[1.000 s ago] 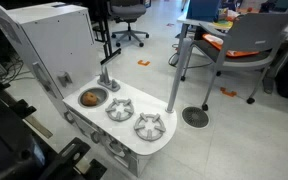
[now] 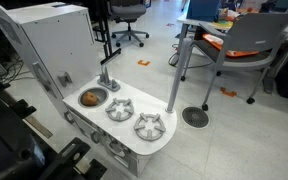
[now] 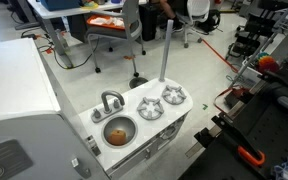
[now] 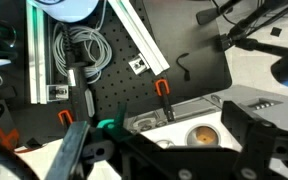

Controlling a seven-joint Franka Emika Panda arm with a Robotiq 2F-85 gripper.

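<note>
In the wrist view, my gripper is seen from above with its dark fingers set wide apart. Nothing shows held between them. A small round sink is visible past the gripper, in a white toy kitchen counter. In exterior view 1, that counter has a sink with a brownish-orange round item inside, a grey faucet, and two grey burners, a rear one and a front one. Both burners look bare in exterior view 2.
A white cabinet box stands at the counter's left end. A thin grey post rises at its far edge. In the wrist view, a black perforated table carries coiled cable and orange-handled clamps. Grey chairs stand on open floor beyond.
</note>
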